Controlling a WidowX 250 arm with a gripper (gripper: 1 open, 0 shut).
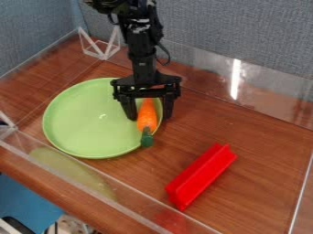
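A toy carrot (pixel 146 123), orange with a green top pointing toward the front, lies on the right part of a green plate (pixel 86 123). My black gripper (pixel 148 111) is down over the plate's back right, its fingers around the carrot's upper end. Whether they touch it or grip it I cannot tell.
A long red block (pixel 199 175) lies on the wooden table to the front right. Clear low walls edge the table. A white wire frame (pixel 101 46) stands at the back left. The table's right part (pixel 251 146) is free around the block.
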